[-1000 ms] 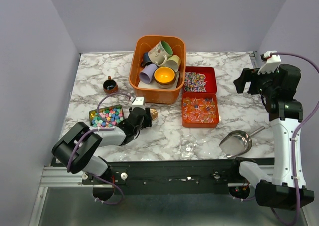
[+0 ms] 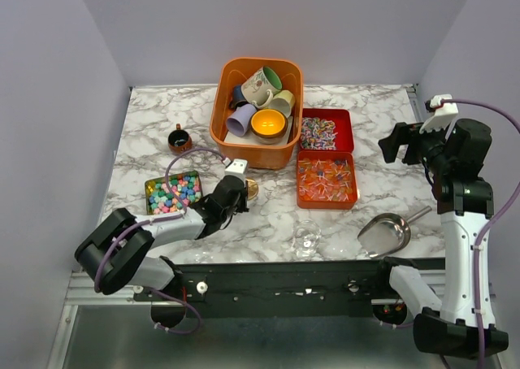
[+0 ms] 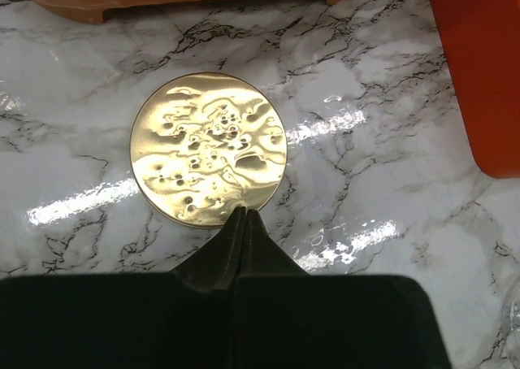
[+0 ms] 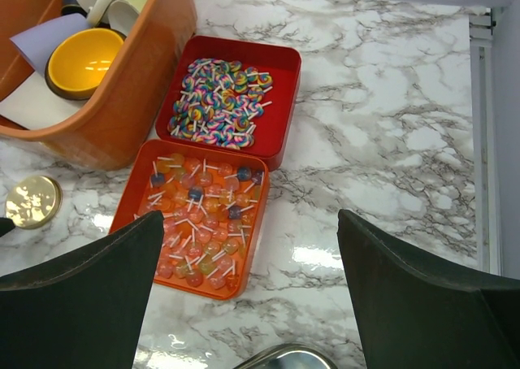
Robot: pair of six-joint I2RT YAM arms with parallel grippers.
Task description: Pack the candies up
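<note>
The gold round lid [image 3: 209,149] lies flat on the marble table, in front of the orange bin. My left gripper is shut with nothing between its fingers; in the left wrist view its tips overlap the lid's near edge, and I cannot tell if they touch it. From above, the left arm partly covers the lid [image 2: 252,189]. My right gripper stands open and empty, high over the right side. A red tray [image 4: 280,109] holds swirl lollipops, an orange tray [image 4: 258,223] round lollipops. Colourful round candies fill a tray [image 2: 149,192] at left. A clear jar [image 2: 307,237] stands near the front.
A large orange bin [image 2: 218,121] with mugs and a yellow bowl stands at the back. A metal scoop [image 2: 384,235] lies front right, a dark mug [image 2: 179,140] back left. The table's right rear is clear.
Over the last second the left gripper moved right. Its fingers closed at the edge of the gold lid but did not get hold of it. The right arm shifted slightly.
</note>
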